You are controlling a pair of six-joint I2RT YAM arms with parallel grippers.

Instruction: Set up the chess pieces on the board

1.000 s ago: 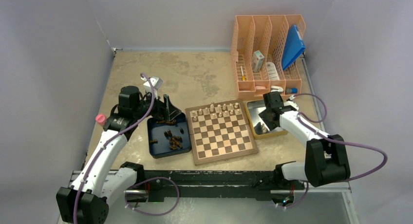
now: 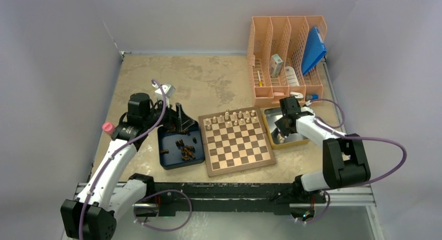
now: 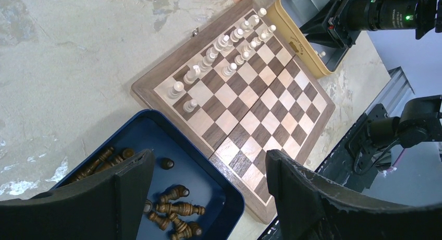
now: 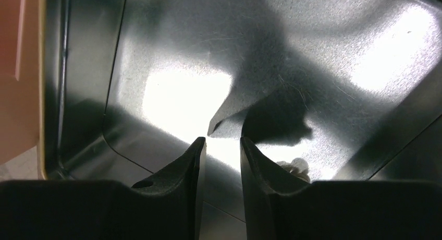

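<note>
The chessboard (image 2: 237,146) lies mid-table, with light pieces (image 3: 209,56) upright in two rows along its far side. Its near half is bare. In the nearer row a gap separates the leftmost pawn (image 3: 190,105) from the others. Dark pieces (image 3: 180,208) lie loose in the blue tray (image 2: 181,166) on the left. Over that tray hangs my left gripper, its fingers wide apart and empty. My right gripper points down into the metal tray (image 2: 298,142), open and empty. A light piece (image 4: 296,168) on that tray's floor is partly hidden behind a finger.
At the back right stands an orange divided rack (image 2: 260,57) holding a blue folder (image 2: 314,50) and small items, close behind the metal tray. The table's back left is free. A purple hose (image 2: 383,141) loops beside the right arm.
The right arm has shifted a little leftward over the metal tray, its elbow moving inward. The left arm and the pieces on the board look unchanged.
</note>
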